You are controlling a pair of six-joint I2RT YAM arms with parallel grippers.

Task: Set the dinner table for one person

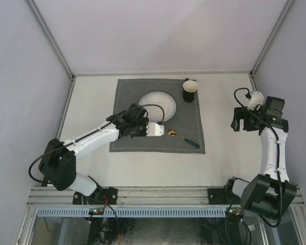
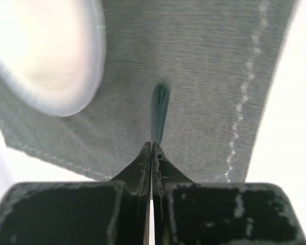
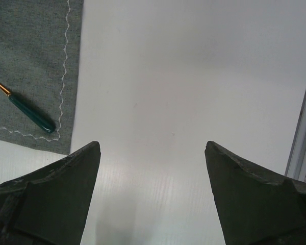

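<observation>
A grey placemat (image 1: 127, 89) lies on the table with a white plate (image 1: 155, 100) in its middle, a dark mug (image 1: 190, 91) at back right and a gold spoon with green handle (image 1: 190, 142) right of the plate. My left gripper is shut above the mat, below the plate in the top view; a blurred dark green shape (image 2: 160, 112) shows just beyond its fingertips, and whether anything is between them is not visible. My right gripper stands open over bare table right of the mat, with the spoon handle at left in its wrist view.
Bare white table (image 1: 224, 158) surrounds the mat, widest at the right. Metal rails (image 1: 158, 204) run along the front edge, and walls close the back and sides.
</observation>
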